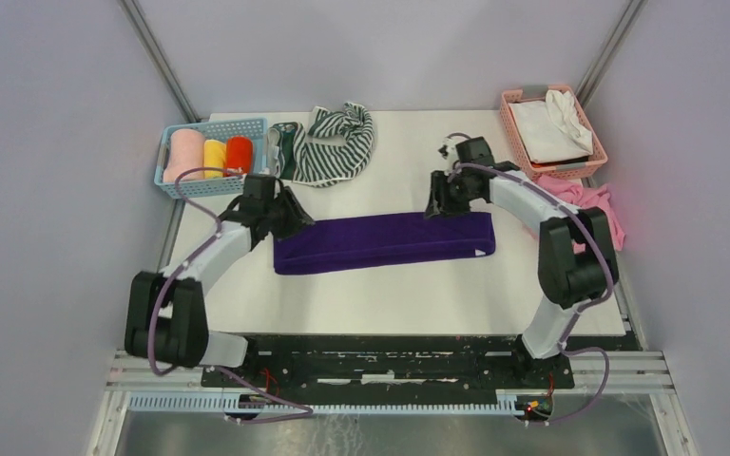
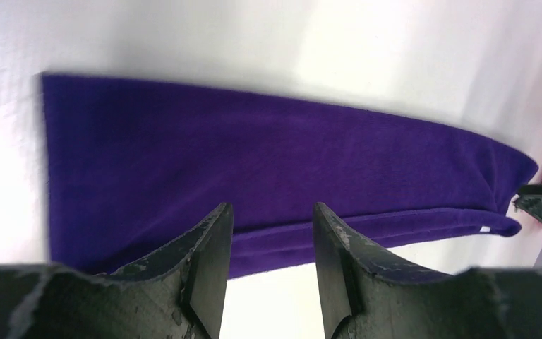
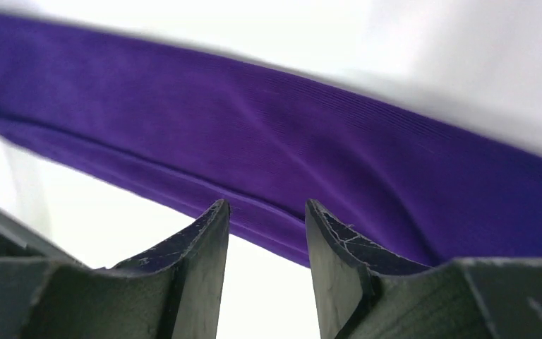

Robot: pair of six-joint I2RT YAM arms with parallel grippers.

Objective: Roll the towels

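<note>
A long dark purple towel (image 1: 383,237) lies across the middle of the table, its near long edge folded over in a narrow strip. My left gripper (image 1: 297,216) hovers over its left end, fingers part open (image 2: 272,215) with nothing held. My right gripper (image 1: 440,199) is above the towel's right part, open (image 3: 267,212), nothing between its fingers.
A blue basket (image 1: 211,187) with rolled towels sits back left, beside a striped cloth (image 1: 333,157). A pink basket (image 1: 561,169) with white cloths is back right, a pink cloth (image 1: 599,204) below it. The table (image 1: 380,304) is clear in front.
</note>
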